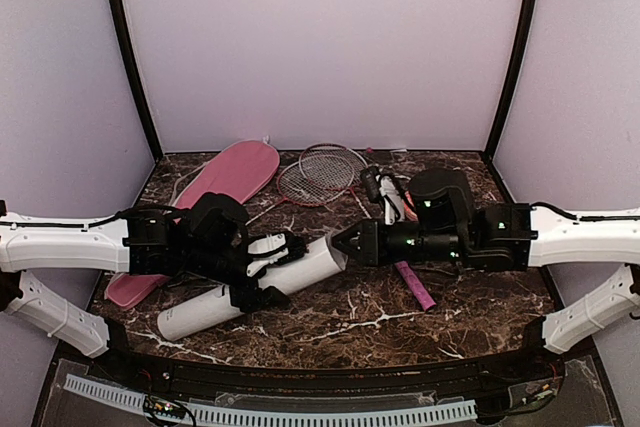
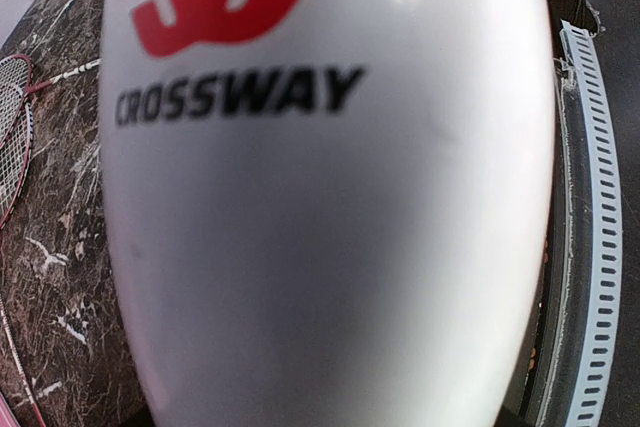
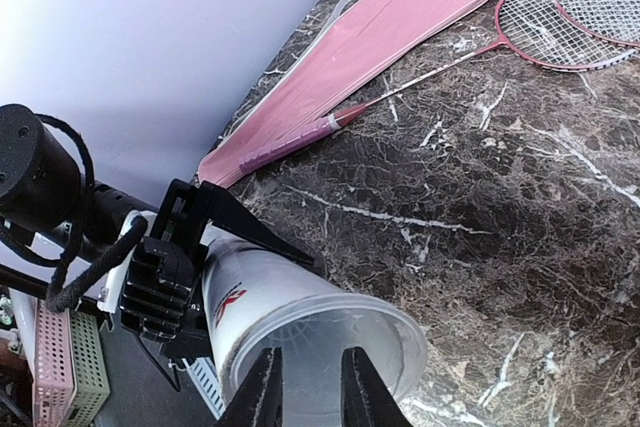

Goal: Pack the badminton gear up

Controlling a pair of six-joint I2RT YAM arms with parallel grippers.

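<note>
My left gripper (image 1: 268, 272) is shut around the white shuttlecock tube (image 1: 200, 313), which slants up to the right in the top view. In the left wrist view the tube (image 2: 320, 237) fills most of the picture with its CROSSWAY print, hiding the fingertips. My right gripper stands partly open at the tube's translucent round end (image 3: 395, 332), with nothing visible between its fingers. A pink racket bag (image 1: 235, 172) lies at the left. Two rackets (image 1: 318, 176) overlap at the back, and a pink handle (image 1: 415, 286) shows below the right arm.
The dark marbled table (image 1: 350, 322) is bare at the front middle and right. A white slotted strip (image 1: 270, 415) runs along the front edge. Pale walls close in the sides and back.
</note>
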